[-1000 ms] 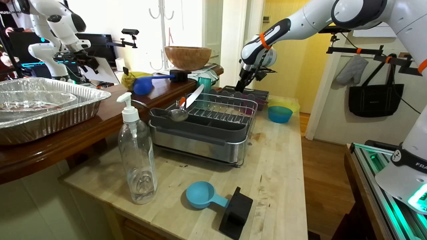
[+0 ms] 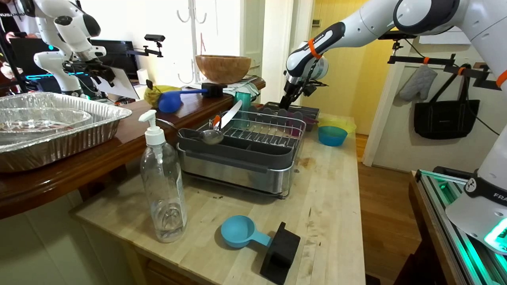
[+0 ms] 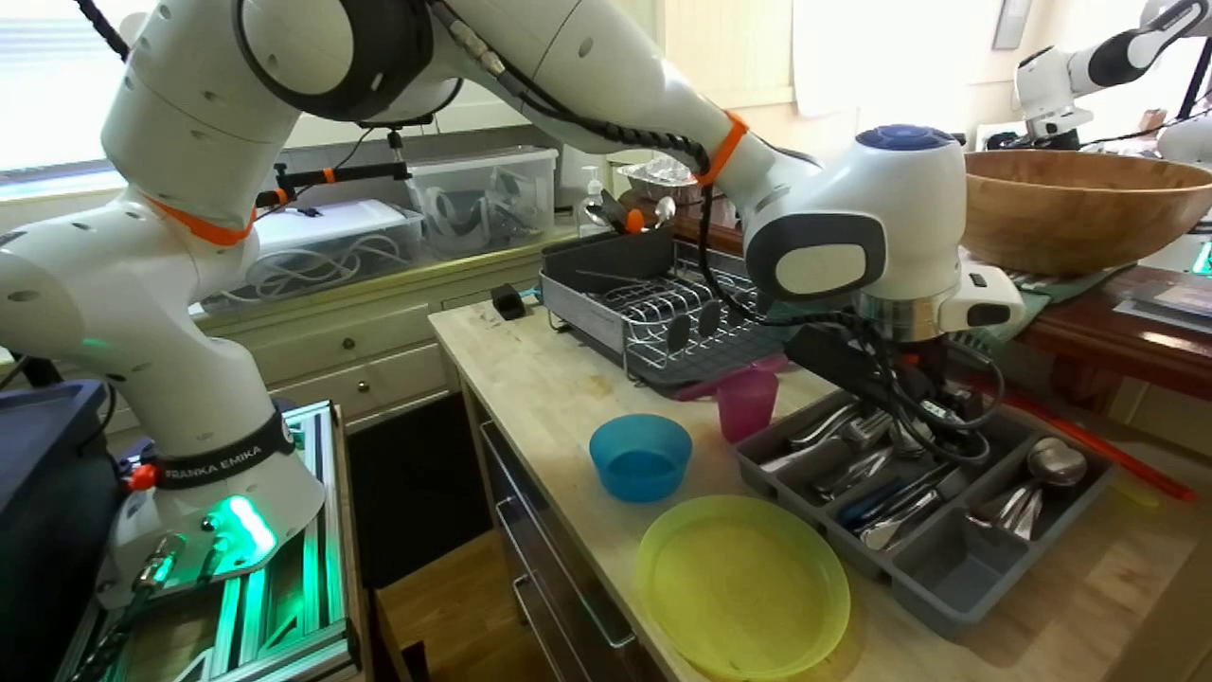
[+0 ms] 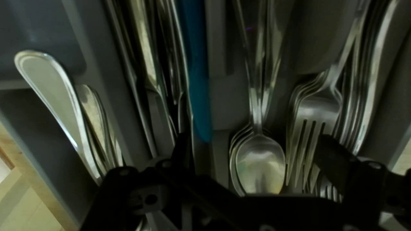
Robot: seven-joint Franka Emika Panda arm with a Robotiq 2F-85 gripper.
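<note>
My gripper stands open, low over the grey cutlery tray [image 3: 966, 608], its two dark fingers spread apart. In the wrist view, a stack of spoons [image 4: 260, 163] lies between the fingers. Several forks [image 4: 314, 111] lie nested to the right, partly covered by the right finger [image 4: 335, 159]. The left finger [image 4: 183, 154] is beside a blue handle [image 4: 197, 77] among table knives. Two or more handles [image 4: 52, 88] rest in the far-left compartment. Whether the fingers touch any cutlery, I cannot tell.
A yellow plate [image 3: 744, 585], a blue bowl [image 3: 641, 455] and a pink cup [image 3: 747, 403] stand near the tray. The dish rack [image 2: 233, 168] is further along the counter. A wooden bowl [image 3: 1085, 210] sits on the raised ledge. Bare counter lies along the rack's open side.
</note>
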